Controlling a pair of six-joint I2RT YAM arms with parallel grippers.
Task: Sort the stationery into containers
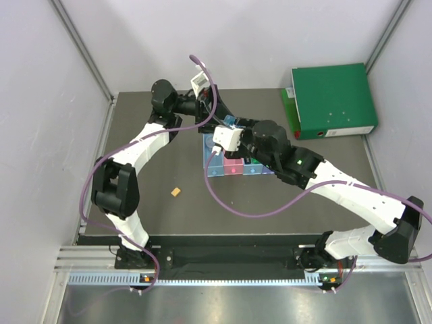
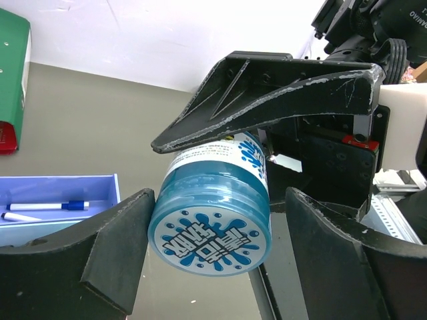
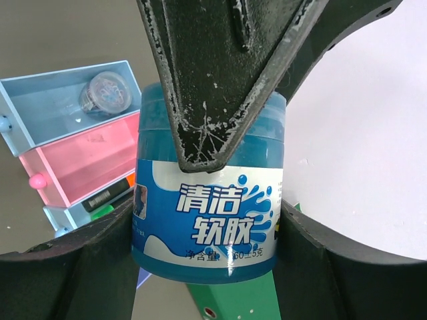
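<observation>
A blue cleaning-gel jar (image 2: 208,233) is held in the air where both grippers meet. My left gripper (image 1: 217,115) is shut on it; the jar's lid faces the left wrist camera. My right gripper has its fingers at either side of the jar's labelled body; whether they grip it is unclear. Below sit coloured boxes: a light blue one (image 3: 40,113) holding a clear round container (image 3: 105,92), a pink one (image 3: 90,163), and others with markers (image 2: 47,206).
A green binder (image 1: 331,101) lies at the back right. A small yellow square (image 1: 175,192) is on the table's left front. The front middle of the table is clear.
</observation>
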